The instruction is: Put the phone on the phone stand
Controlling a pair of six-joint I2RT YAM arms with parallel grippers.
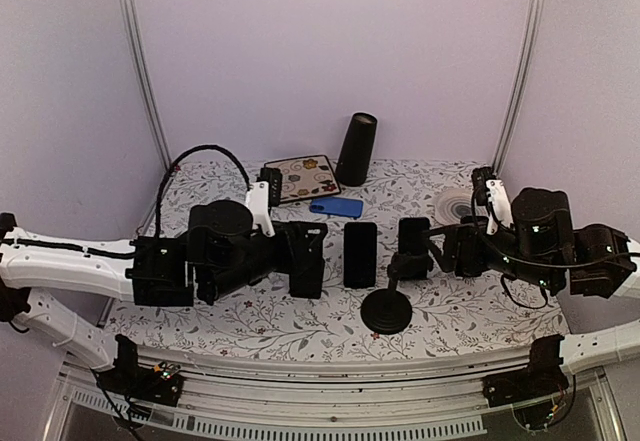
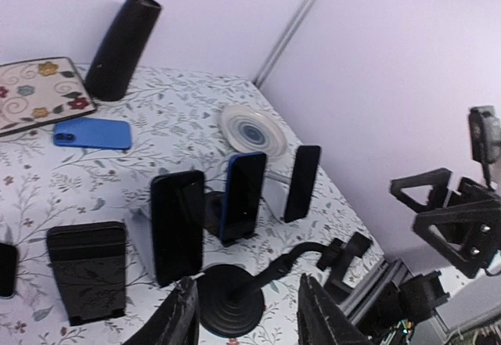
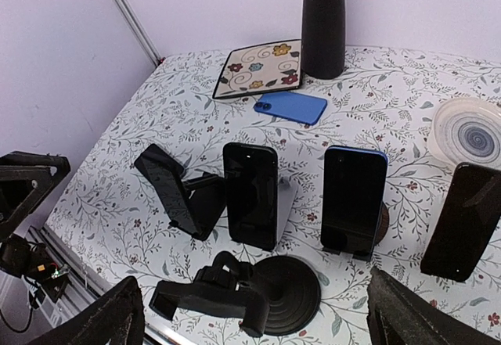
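Observation:
A blue phone (image 1: 336,206) lies flat toward the back, beside the flowered board (image 3: 258,70). Several dark phones stand upright on stands: one in the middle (image 3: 250,195), a blue-edged one (image 3: 353,196), one at the right (image 3: 462,220). A black stand with a round base (image 1: 386,311) is at the front, its cradle (image 3: 211,298) at the top of a curved neck. My left gripper is above the front left, partly open, with nothing visible between its fingers. My right gripper is open above the front right.
A black cylinder (image 1: 356,149) stands at the back. A ringed white plate (image 3: 466,130) lies at the back right. Upright phones crowd the middle; the table is clearer behind them and at the far left.

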